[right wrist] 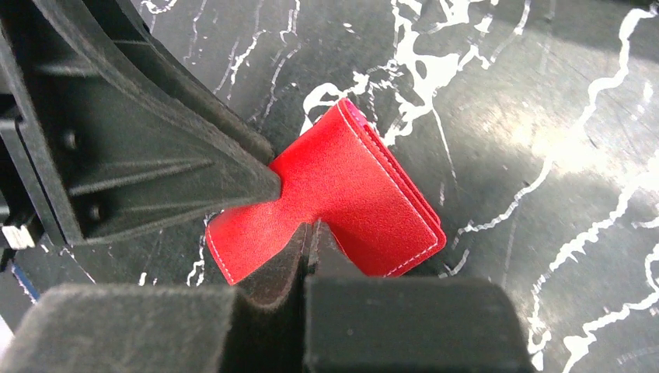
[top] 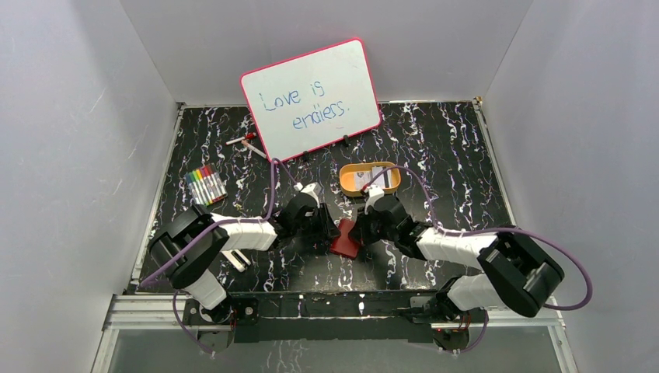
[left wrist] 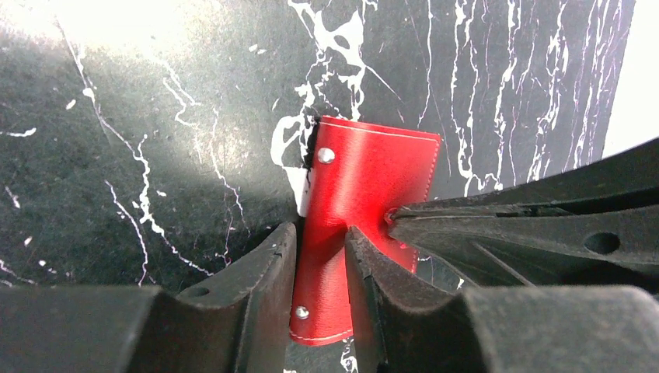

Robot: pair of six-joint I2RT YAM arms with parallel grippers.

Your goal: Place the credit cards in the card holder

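The red card holder (top: 345, 246) lies tilted near the table's front middle, between both grippers. In the left wrist view, the holder (left wrist: 381, 167) has metal studs along one long edge; my left gripper is shut on that edge, a finger on either side. My right gripper is shut on the opposite edge, its tips pinching the red material (right wrist: 353, 194). The open side and any pocket are hard to make out. Pale cards (top: 380, 176) lie in the orange tray (top: 347, 185) behind the right gripper.
A whiteboard (top: 311, 101) with writing leans at the back. Coloured markers (top: 205, 185) lie in a row at the left, and two loose pens (top: 249, 142) rest near the board. White sticks (top: 236, 259) sit beneath the left arm. The table's right side is clear.
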